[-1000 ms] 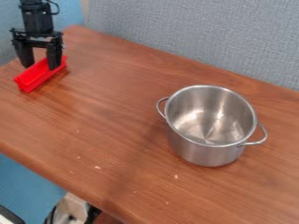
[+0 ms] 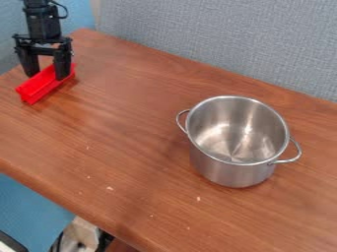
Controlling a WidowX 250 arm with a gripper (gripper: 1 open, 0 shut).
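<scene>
At the far left end of the wooden table, my black gripper [image 2: 45, 70] is lowered over a red elongated object [image 2: 39, 89]. The fingers stand on either side of the upper part of it; whether they touch it is too small to tell. A steel pot [image 2: 235, 165] with two side handles stands upright on the right half of the table.
The table [image 2: 132, 157] is clear between the red object and the pot. A grey textured wall [image 2: 224, 39] runs along the back edge. Beyond the near-left edge lie a blue surface and some partly seen items on the floor.
</scene>
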